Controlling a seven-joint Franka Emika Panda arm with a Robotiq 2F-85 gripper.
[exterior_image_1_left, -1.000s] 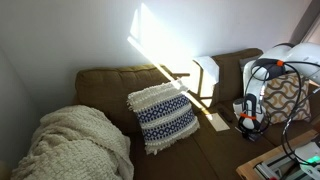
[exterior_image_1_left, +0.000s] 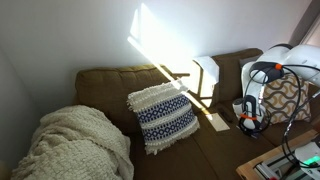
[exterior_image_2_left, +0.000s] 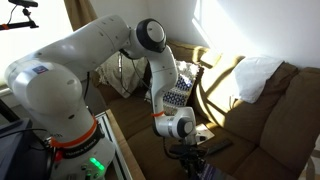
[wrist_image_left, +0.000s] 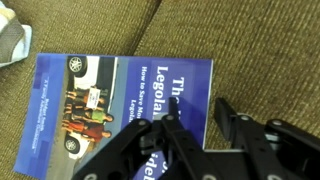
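Note:
A blue book (wrist_image_left: 100, 105) with a photo and white lettering on its cover lies on the brown sofa cushion (wrist_image_left: 255, 50) in the wrist view. My gripper is low over the book's right edge, its dark fingers (wrist_image_left: 177, 140) apart, one over the cover and the other beyond the edge. Whether the fingers touch the book cannot be told. In exterior view 1 the gripper (exterior_image_1_left: 250, 126) is down near the seat at the sofa's right end; the book is hard to make out there.
A blue-and-white cushion (exterior_image_1_left: 165, 117) leans on the sofa back, and a cream knitted blanket (exterior_image_1_left: 75, 145) covers the left end. A patterned pillow (exterior_image_1_left: 283, 97) stands behind the arm. A wooden tabletop (exterior_image_1_left: 262, 166) borders the front right. The middle of the seat is mostly clear.
The arm stays in nearly the same place at the sofa's right end, with at most a slight shift of the hand. Cushions and blanket have not moved.

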